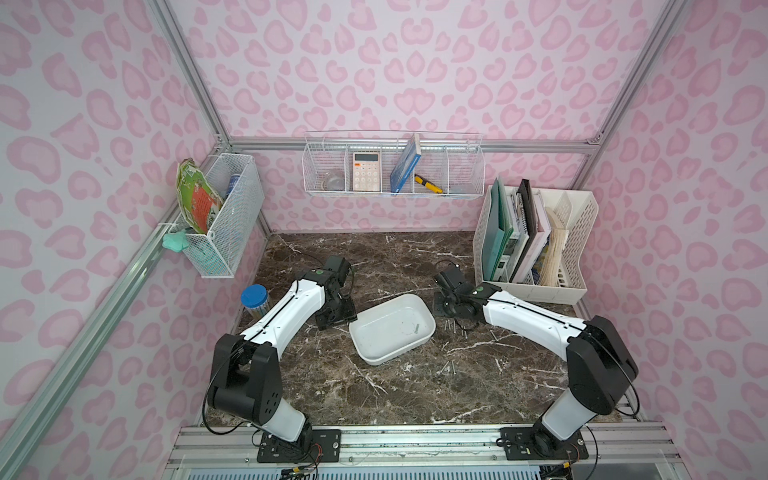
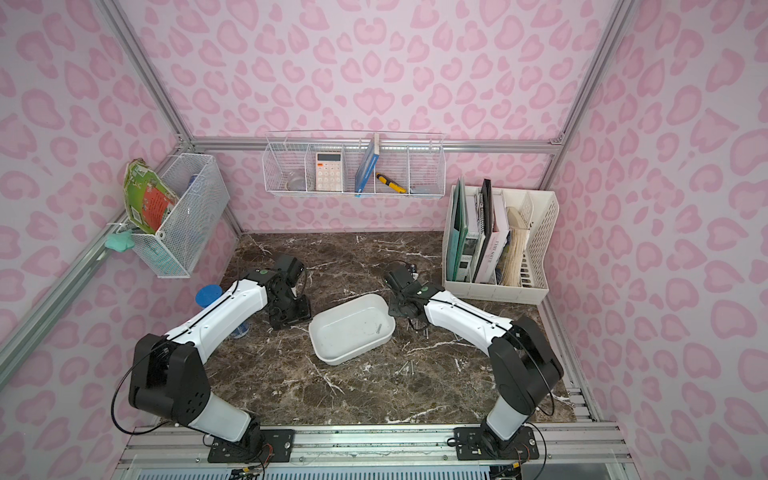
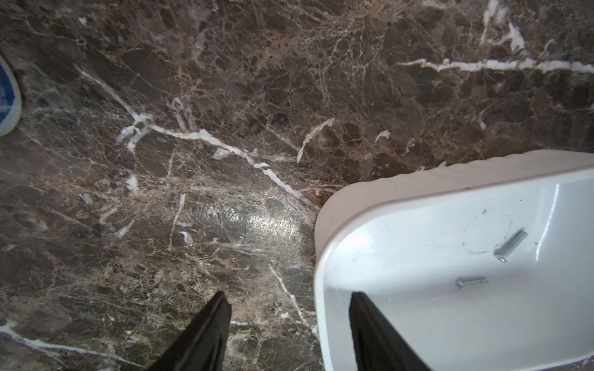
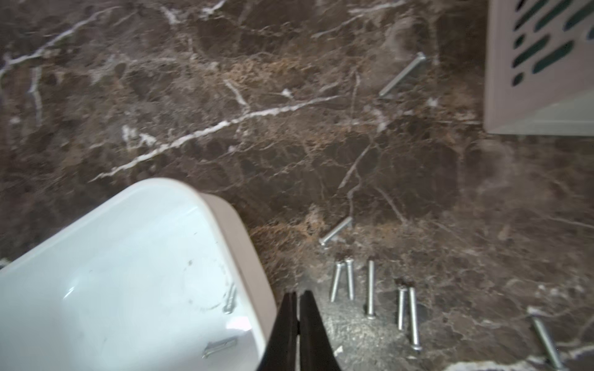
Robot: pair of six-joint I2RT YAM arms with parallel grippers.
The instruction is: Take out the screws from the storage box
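Observation:
The white storage box (image 1: 392,329) stands mid-table. Two screws lie on its floor in the left wrist view: a larger one (image 3: 510,245) and a smaller one (image 3: 471,281). To the box's left, my left gripper is open, with nothing between its fingers. My right gripper is just past the box's right rim, over the table. Its fingertips are very close together; whether they are fully shut or pinch anything thin cannot be told. Several loose screws (image 4: 371,289) lie on the marble beside the box, in front of that gripper.
A blue-lidded jar (image 1: 254,297) stands at the left. A white rack of books and folders (image 1: 532,288) is at the back right. Single screws lie farther off, one near the rack (image 4: 402,75). The front of the table has free room.

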